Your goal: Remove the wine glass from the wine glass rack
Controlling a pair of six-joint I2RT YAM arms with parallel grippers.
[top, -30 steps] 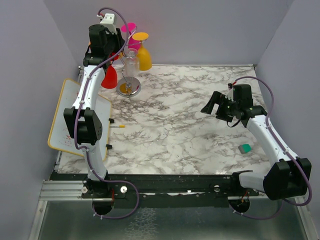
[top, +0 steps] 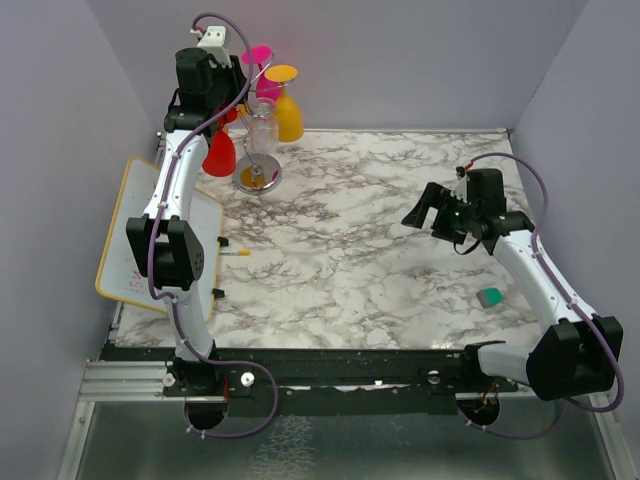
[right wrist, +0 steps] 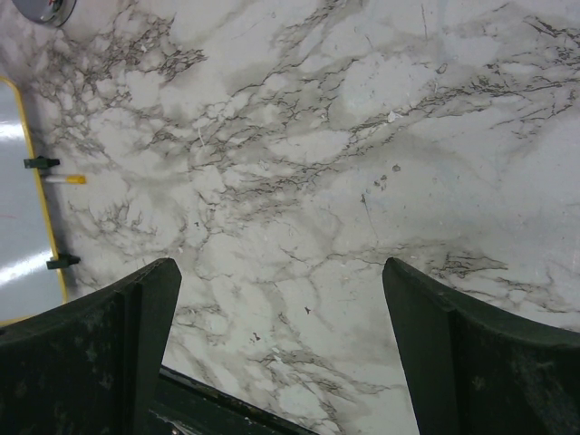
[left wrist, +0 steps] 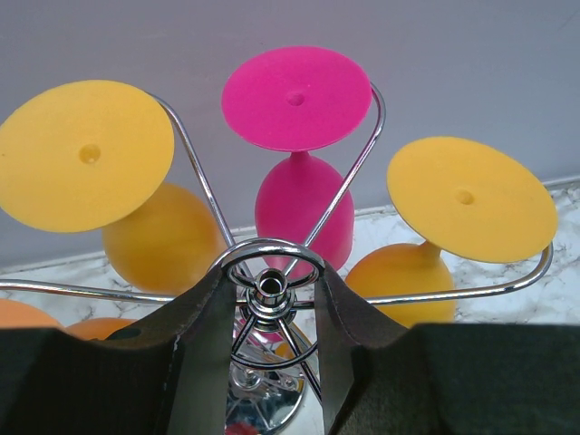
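A chrome rack (top: 258, 178) with upside-down pink, yellow, orange, red and clear glasses stands at the back left. My left gripper is at the rack's hub, its two fingers partly apart with the hub between them in view; whether they touch it I cannot tell. A pink glass (left wrist: 303, 208) hangs behind the hub, yellow glasses (left wrist: 472, 199) to either side. My right gripper (top: 430, 210) hangs open and empty over the right part of the table.
A white board (top: 140, 270) with a yellow edge lies on the left, a marker (top: 240, 252) beside it. A small green block (top: 490, 297) sits at the right. The middle of the marble table (top: 350, 250) is clear.
My left arm has shifted very slightly to the left over the rack in the top view. The right arm and the glasses look unchanged.
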